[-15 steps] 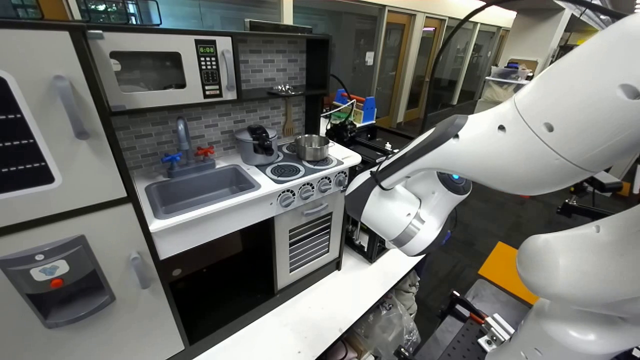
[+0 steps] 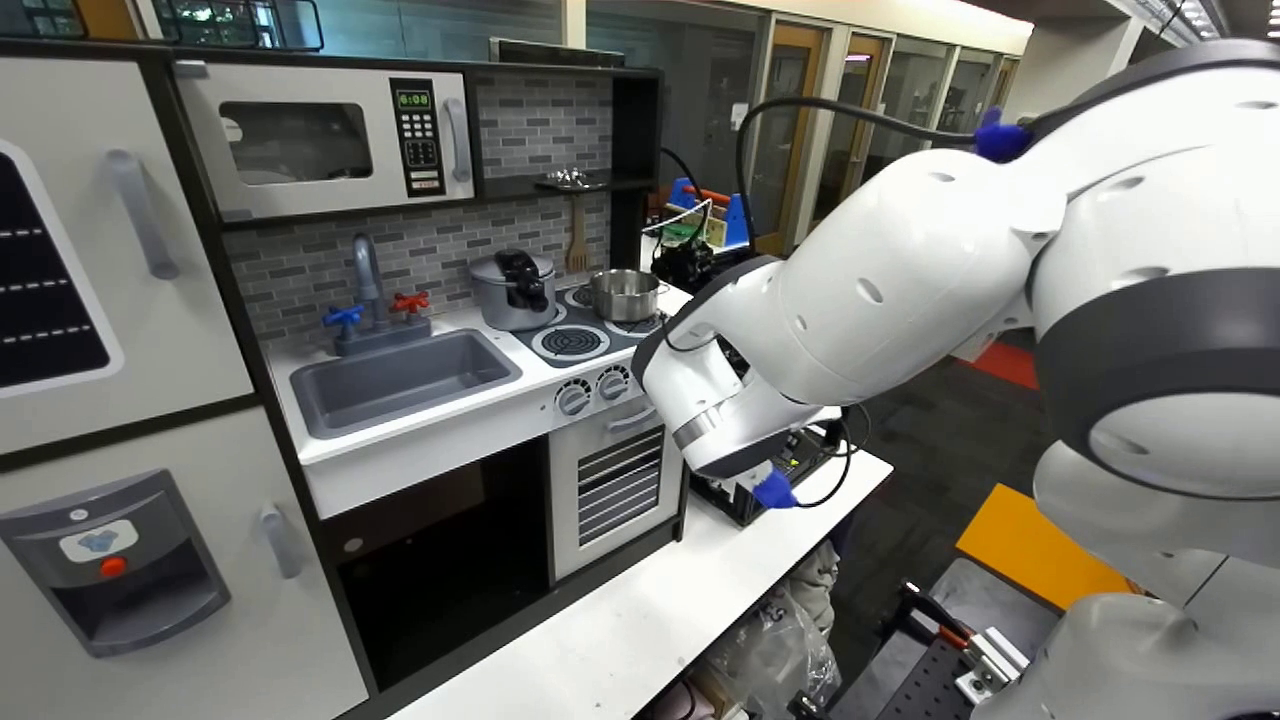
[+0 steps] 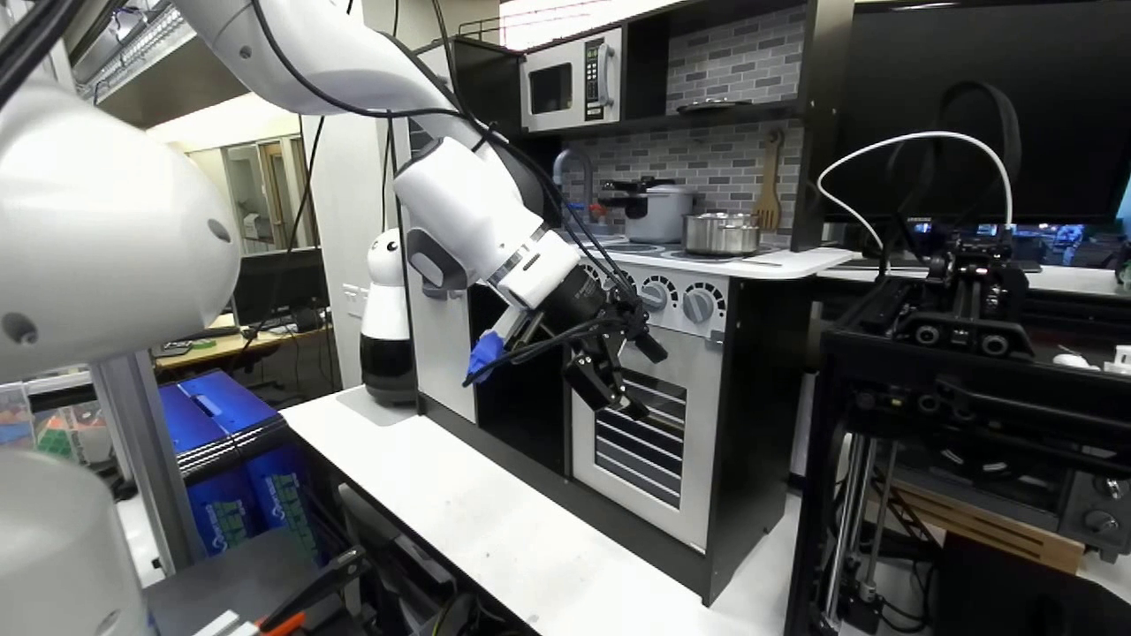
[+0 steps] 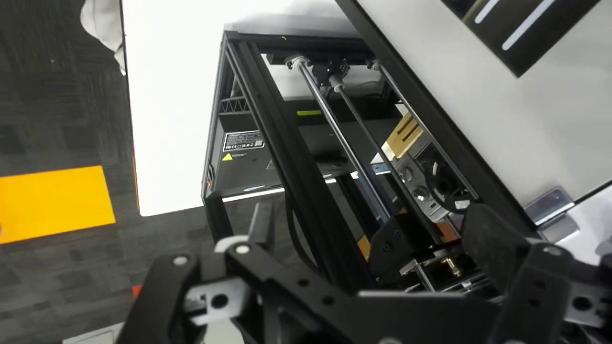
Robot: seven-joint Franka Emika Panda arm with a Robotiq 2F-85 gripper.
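My gripper (image 3: 620, 373) hangs in front of the toy oven (image 3: 694, 440), below the stove knobs in exterior view 2. It is open; the wrist view shows its two dark fingers (image 4: 487, 241) spread wide, with nothing held between them. Behind the gap lies a black-framed printer (image 4: 298, 183). On the stove stand a steel pot (image 2: 625, 295) and a grey lidded pot (image 2: 513, 290). In exterior view 1 the white arm hides the gripper's fingers and the right-hand knobs.
Left of the stove is a grey sink (image 2: 408, 382) with a faucet (image 2: 367, 274). Above hangs a microwave (image 2: 294, 142), its door shut. A wooden spatula (image 3: 769, 196) hangs on the brick wall. The white tabletop (image 3: 445, 493) before the kitchen is largely clear.
The arm has swung left toward the stove in exterior view 1, and its wrist has turned. It now covers the right-hand knobs that showed earlier. The pots have stayed in place.
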